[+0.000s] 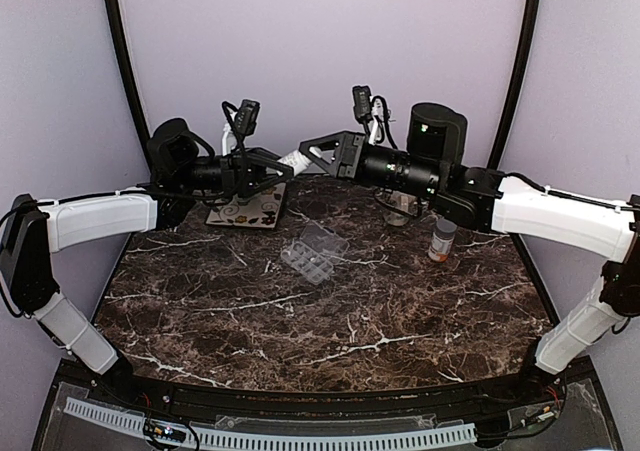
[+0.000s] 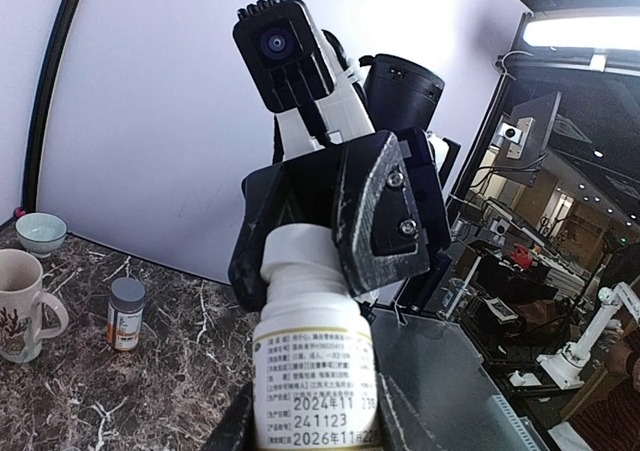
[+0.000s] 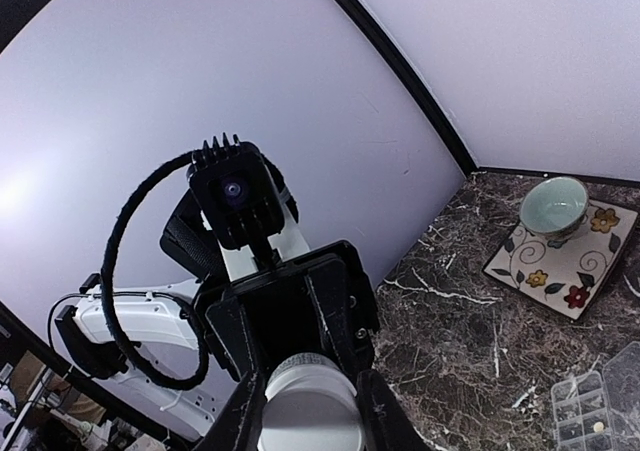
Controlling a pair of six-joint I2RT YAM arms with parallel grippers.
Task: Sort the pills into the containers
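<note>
A white pill bottle [image 1: 294, 163] is held in mid-air above the back of the table, tilted. Its printed label [image 2: 314, 381] faces the left wrist camera. My left gripper [image 1: 282, 165] is shut on the bottle's body. From the other side, my right gripper [image 1: 314, 156] is shut on the white cap [image 2: 300, 246], with its fingers [image 2: 372, 206] on either side. Cap and bottle are together; whether the cap is loose cannot be seen. Below them on the table lies a clear compartment pill box [image 1: 307, 261], its lid [image 1: 325, 239] open. A few small pale pieces show in it.
A grey-capped bottle [image 1: 442, 239] stands at the right, near a mug [image 2: 18, 306]. At the back left, a pale green bowl [image 3: 553, 207] sits on a flowered board [image 3: 560, 263]. The marble table's front half [image 1: 330, 331] is clear.
</note>
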